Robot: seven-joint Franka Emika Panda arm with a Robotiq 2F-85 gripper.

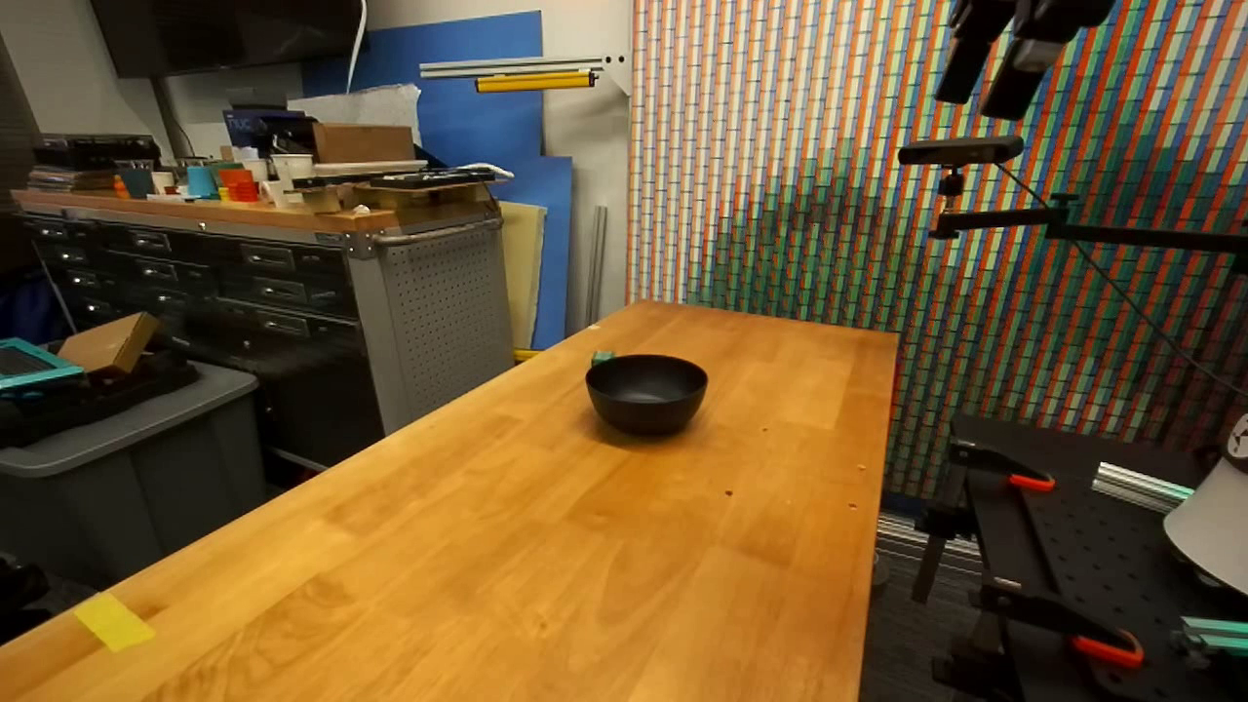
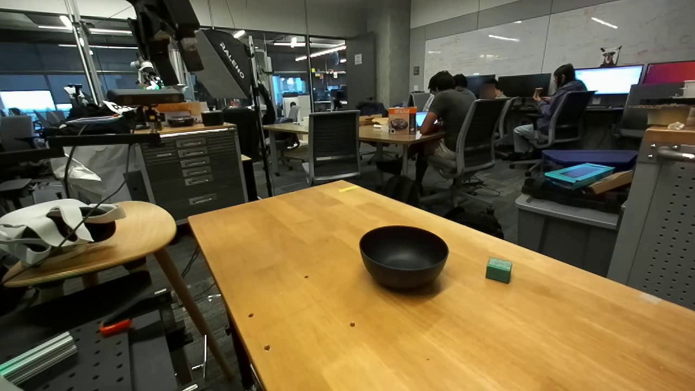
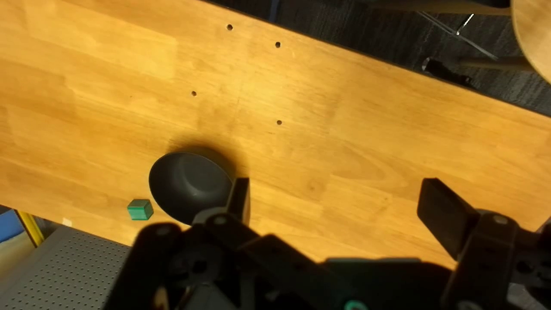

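A black bowl (image 1: 646,396) stands upright on the wooden table, empty as far as its inside shows. Beside it, apart from the rim, lies a small green block (image 2: 499,270); in exterior view 1 the bowl hides most of this block (image 1: 603,357). My gripper is high over the table, its two fingers wide apart and only bare wood visible between them. The left finger overlaps the bowl's edge (image 3: 178,181) in the wrist view. Exterior view 1 has the gripper (image 1: 980,99) at the top right, well clear of bowl and block.
Most of the table (image 2: 273,241) is clear, with a yellow tape strip (image 1: 113,621) at one end. A camera on an arm (image 1: 959,150) stands beyond the table's side. A grey perforated cabinet (image 3: 72,268) borders the edge near the block.
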